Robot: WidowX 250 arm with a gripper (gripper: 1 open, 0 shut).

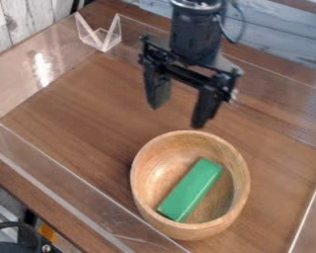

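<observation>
My gripper [180, 99] hangs over the middle of the wooden table, fingers spread open with nothing between them, above and behind a wooden bowl [154, 158]. A green rectangular block [190, 189] lies inside the bowl, tilted along a diagonal.
A clear acrylic stand [100, 35] is at the back left. The wooden table [62, 128] is clear to the left and right of the bowl. Clear low walls edge the table, and a black cable shows at the lower left corner.
</observation>
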